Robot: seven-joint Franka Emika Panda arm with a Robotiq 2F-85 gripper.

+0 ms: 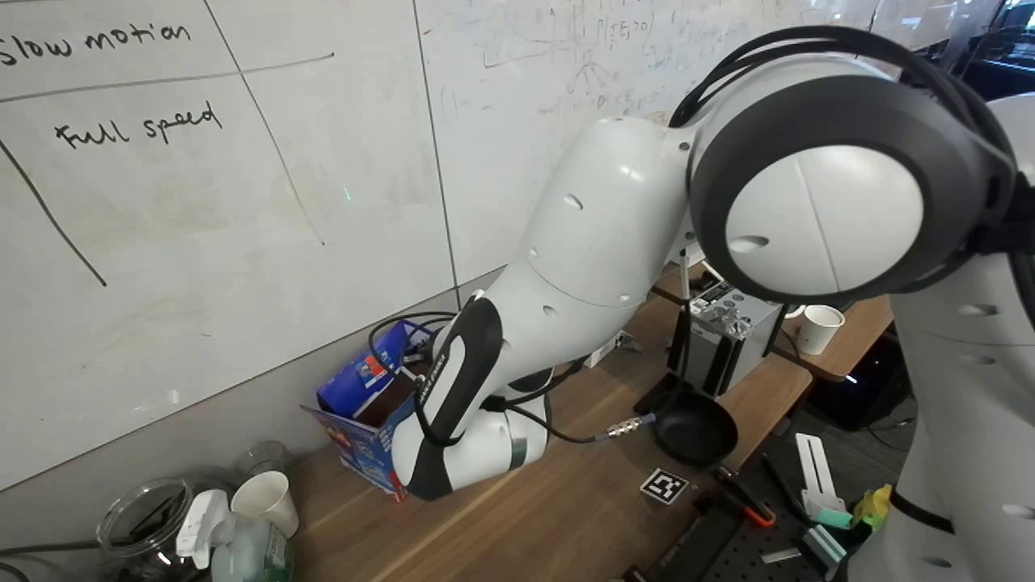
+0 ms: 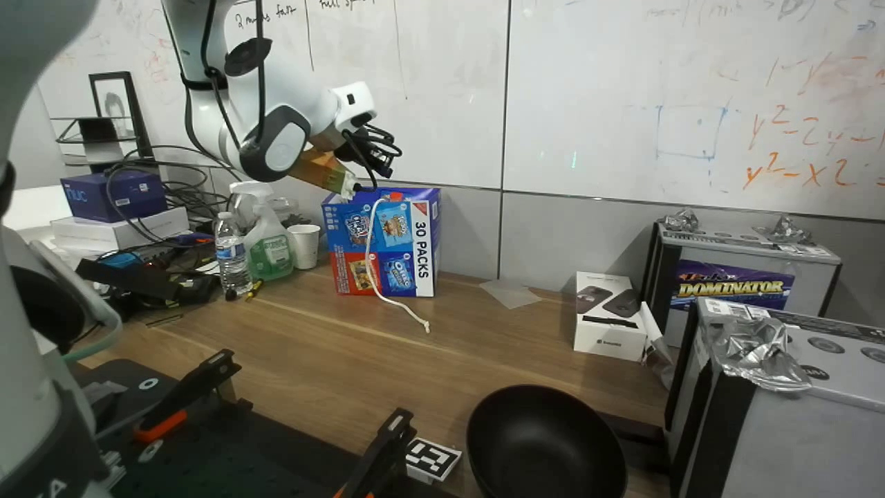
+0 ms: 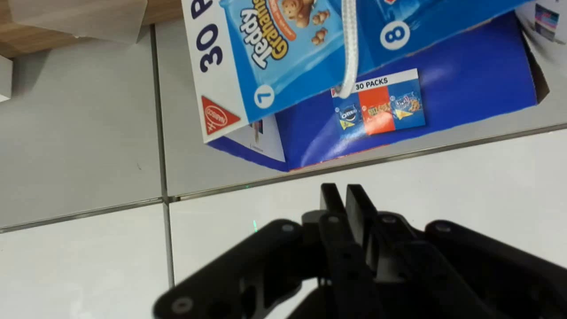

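Note:
A white rope hangs over the front of the blue snack box, its lower end resting on the table. In the wrist view the same rope runs up the box's printed face and bends over the rim. My gripper is shut, and nothing is held between its fingers. The fingertips stand apart from the rope, over the whiteboard wall beyond the box. From the side, the arm's end is above the box. In exterior view 1 the arm hides the gripper and part of the box.
Left of the box are a paper cup, a spray bottle and a water bottle. A black pan sits near the front. A white phone box is to the right. Much of the middle table is clear.

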